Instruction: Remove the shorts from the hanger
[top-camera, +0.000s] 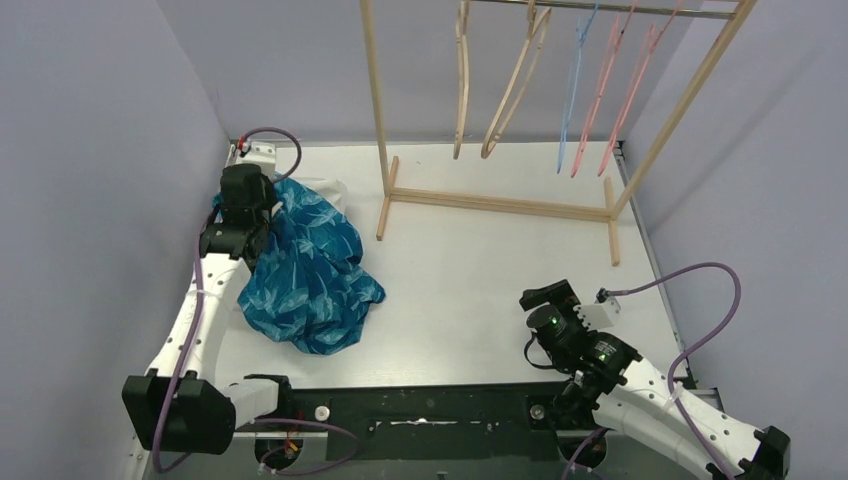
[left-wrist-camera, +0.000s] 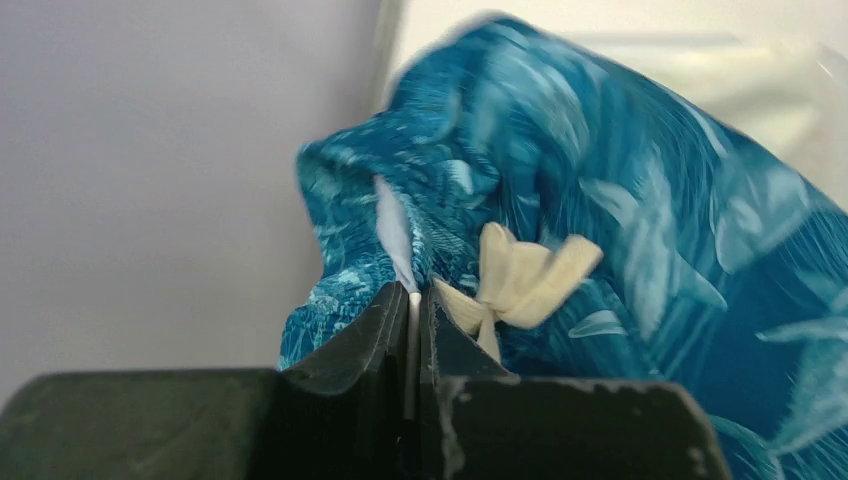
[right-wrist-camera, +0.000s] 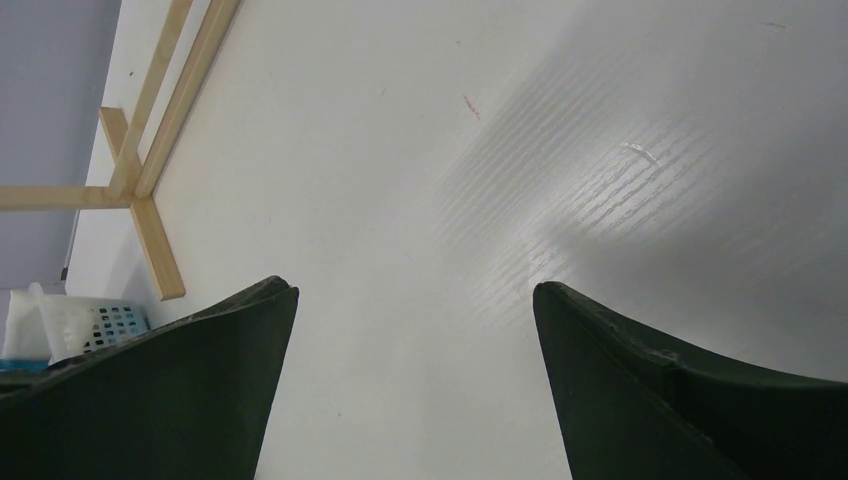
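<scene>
Blue leaf-patterned shorts (top-camera: 315, 270) hang low at the left of the table, over a white basket that is mostly hidden. My left gripper is shut on them near a cream drawstring bow (left-wrist-camera: 530, 285). My right gripper stands open over bare table at the front right. Wooden, blue and pink hangers (top-camera: 462, 85) hang on the rail with no shorts on them.
The wooden rack (top-camera: 500, 202) stands at the back centre and right. The middle and right of the table (top-camera: 460, 290) are clear. A white perforated basket (right-wrist-camera: 110, 325) shows in the right wrist view.
</scene>
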